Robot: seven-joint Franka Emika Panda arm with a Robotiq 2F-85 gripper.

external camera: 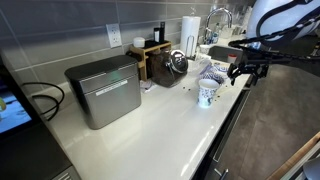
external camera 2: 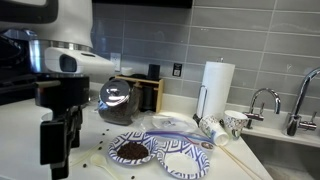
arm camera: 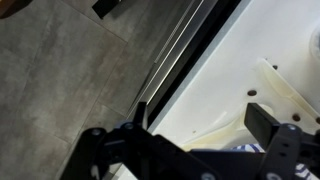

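Note:
My gripper is open with nothing between its fingers, hanging over the counter's front edge in the wrist view. It shows large at the left of exterior view 2, and at the right in exterior view 1. A blue-and-white patterned plate [external camera 2: 131, 161] holds dark brown bits. Beside it, a similar plate [external camera 2: 183, 172] has pale contents. A patterned white cup [external camera: 206, 96] is on the counter, left of the gripper in exterior view 1. Part of a patterned plate is hidden behind the right finger in the wrist view.
A grey metal box-shaped appliance [external camera: 108, 97] and a dark round-fronted container [external camera: 167, 68] line the wall. A paper towel roll [external camera 2: 216, 88] and patterned cups [external camera 2: 234, 122] stand near the sink faucet [external camera 2: 300, 100]. The near white counter [external camera: 135, 145] is bare.

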